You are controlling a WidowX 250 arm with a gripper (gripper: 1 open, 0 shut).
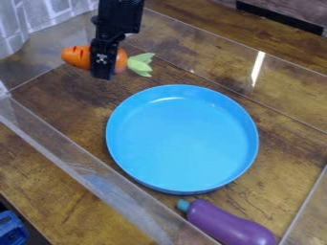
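Note:
An orange toy carrot (79, 56) with pale green leaves hangs at the upper left of the camera view, held by my black gripper (105, 59), which is shut on it. A large blue plate (182, 137) lies on the wooden surface below and to the right of the carrot.
A purple toy eggplant (228, 223) lies at the bottom right, below the plate. Clear plastic walls border the wooden surface, and part of a blue object (10, 230) shows at the lower left corner. Bare wood is free to the left and upper right of the plate.

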